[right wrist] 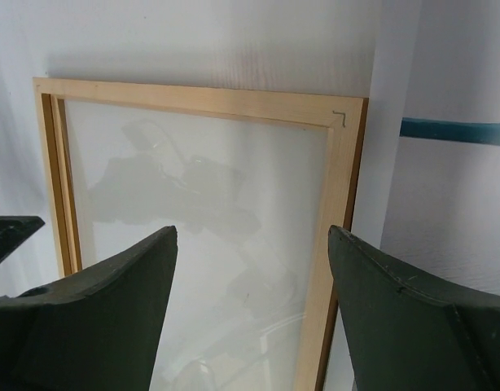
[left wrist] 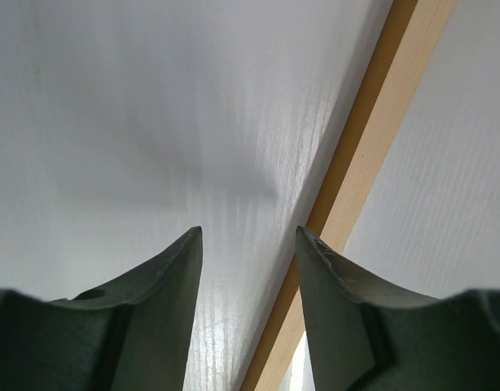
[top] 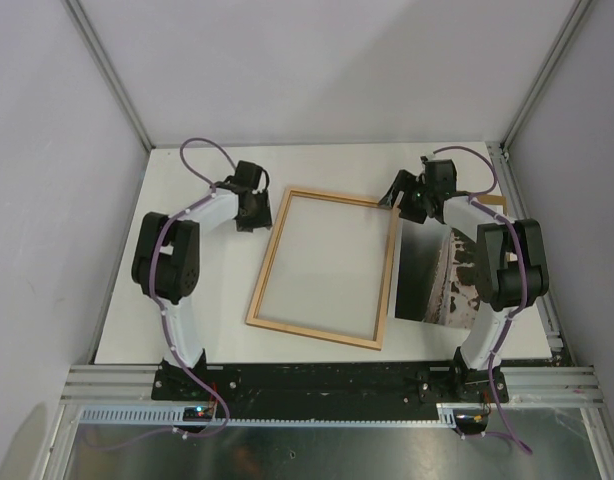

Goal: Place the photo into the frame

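Note:
The wooden frame [top: 385, 280], with a pale sheet inside, lies slightly turned in the middle of the white table. A dark photo [top: 419, 270] lies to its right, partly under the right arm. My open left gripper is at the frame's left side, its fingertips by the wooden edge. My open right gripper is over the frame's top right corner, nothing held between its fingers.
Bare table [top: 127, 330] shows at the left and along the back. Something brown [top: 492, 202] shows beside the photo at the right, partly hidden by the right arm.

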